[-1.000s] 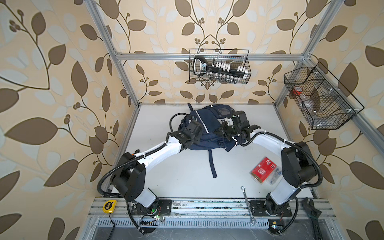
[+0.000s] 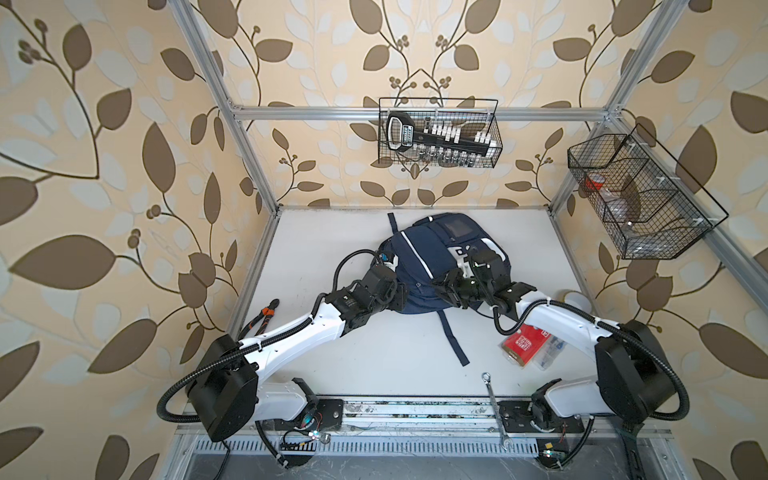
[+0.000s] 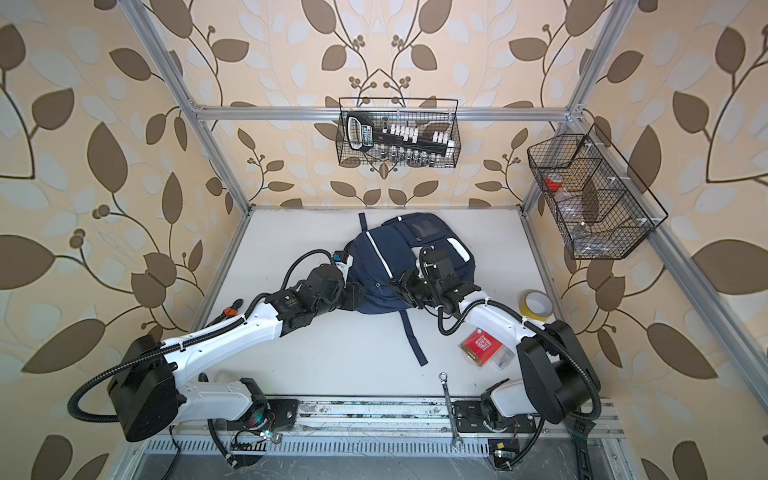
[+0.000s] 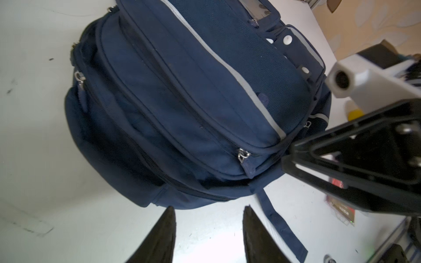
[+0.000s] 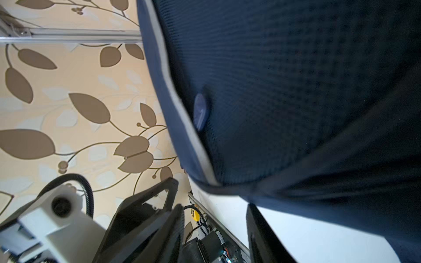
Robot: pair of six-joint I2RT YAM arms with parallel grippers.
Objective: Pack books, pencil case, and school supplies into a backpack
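A navy backpack (image 2: 424, 256) lies on the white table with its zipped compartments toward the front and a strap trailing forward. My left gripper is at its left front, fingers apart with only white table between them in its wrist view. My right gripper is at the bag's right front, close under the mesh panel, fingers apart with nothing seen held. A red flat packet (image 2: 525, 342) with a clear pouch (image 2: 550, 352) lies at the right front.
A roll of yellow tape (image 3: 534, 305) lies at the right edge, pliers (image 2: 264, 316) at the left, a wrench (image 3: 445, 392) at the front. Wire baskets (image 2: 440, 132) hang at back and right. The front left table is clear.
Over the last second the backpack has shifted toward the front and right. Both arms have moved toward the front.
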